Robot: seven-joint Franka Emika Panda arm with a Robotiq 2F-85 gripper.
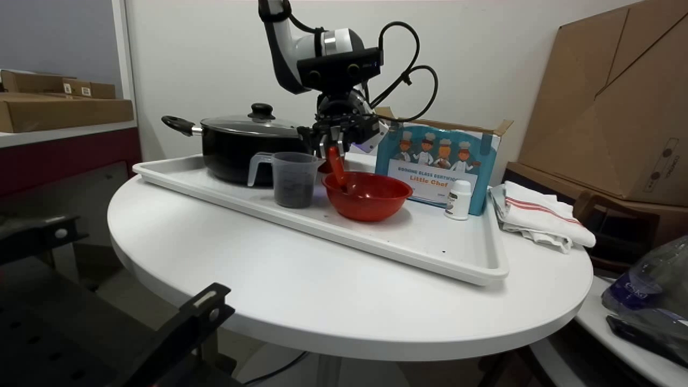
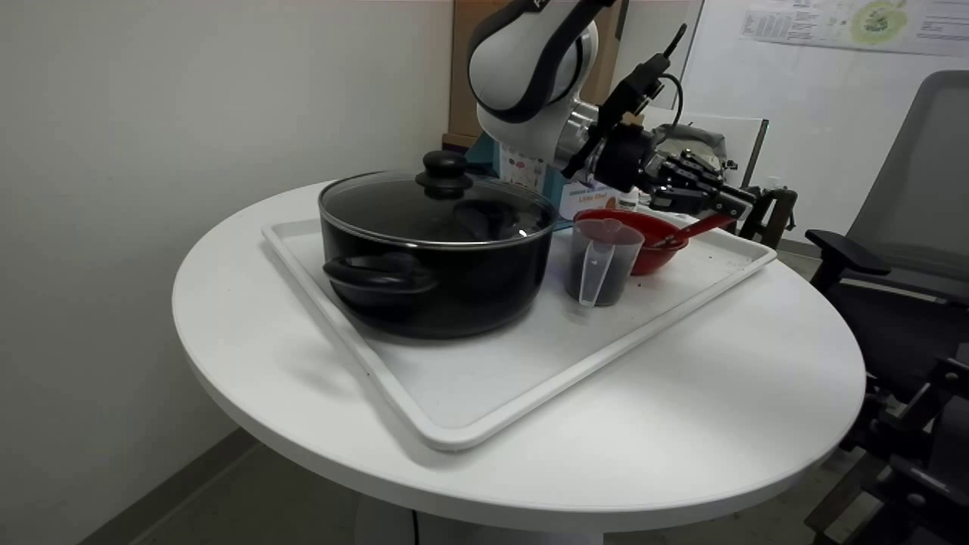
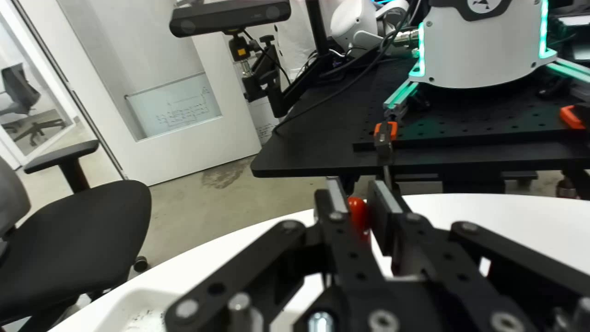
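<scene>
My gripper (image 1: 333, 143) is shut on the handle of a red utensil (image 1: 336, 169), which slants down into a red bowl (image 1: 371, 200). The bowl's wall hides the utensil's lower end, so its shape cannot be made out. In the second exterior view the red utensil (image 2: 705, 225) leans over the rim of the bowl (image 2: 655, 262), its upper end between the fingertips of my gripper (image 2: 740, 207). Within the wrist view, a bit of red handle (image 3: 358, 215) shows between the fingers; the bowl is out of sight there.
A clear measuring cup (image 1: 295, 181) with dark contents stands close left of the bowl, a lidded black pot (image 1: 248, 155) behind it. A blue box (image 1: 445, 158) and white bottle (image 1: 458, 201) stand right. The front of the white tray (image 1: 413, 248) is clear.
</scene>
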